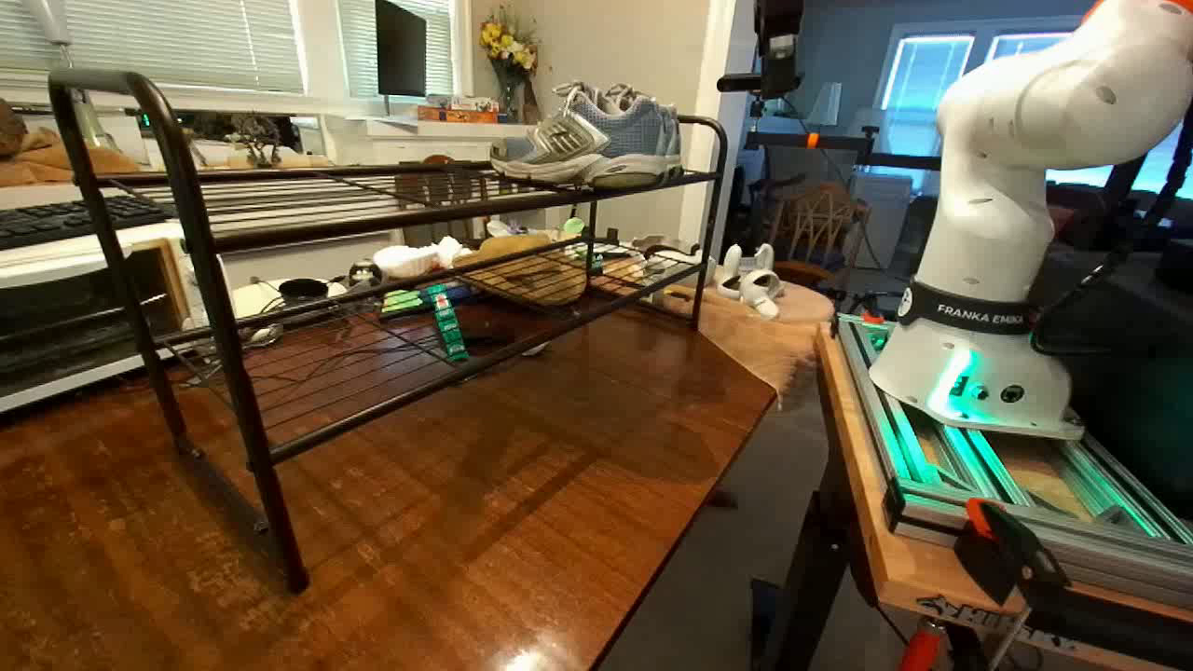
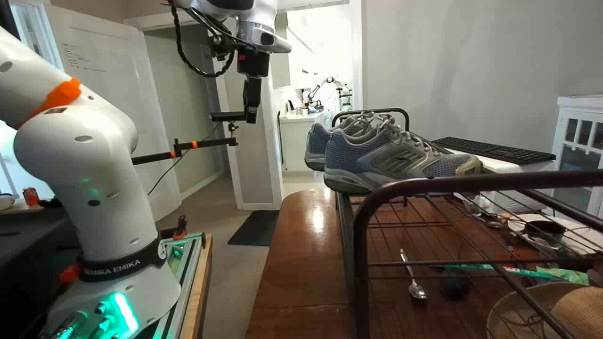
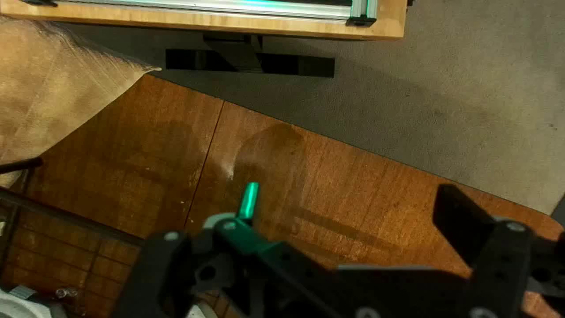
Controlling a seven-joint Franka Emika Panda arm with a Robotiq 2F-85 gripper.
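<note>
A pair of grey-blue running shoes (image 1: pixel 604 134) rests side by side on the top tier of a dark metal rack (image 1: pixel 358 224), at its far end in exterior view 1. In exterior view 2 the nearer shoe (image 2: pixel 376 155) partly covers its mate. My gripper (image 2: pixel 251 116) hangs in the air to the left of the shoes and higher than them, pointing down. From the wrist view, the gripper is open, its fingers wide apart and only bare tabletop showing between them.
The brown wooden table (image 3: pixel 339 185) has clear room beside the rack. Under the rack lie a spoon (image 2: pixel 416 289), a green strip (image 1: pixel 446 324) and a tan hat (image 2: pixel 579 316). A keyboard (image 2: pixel 494 149) sits behind. Dark floor (image 1: pixel 716 537) separates the table from the robot's stand.
</note>
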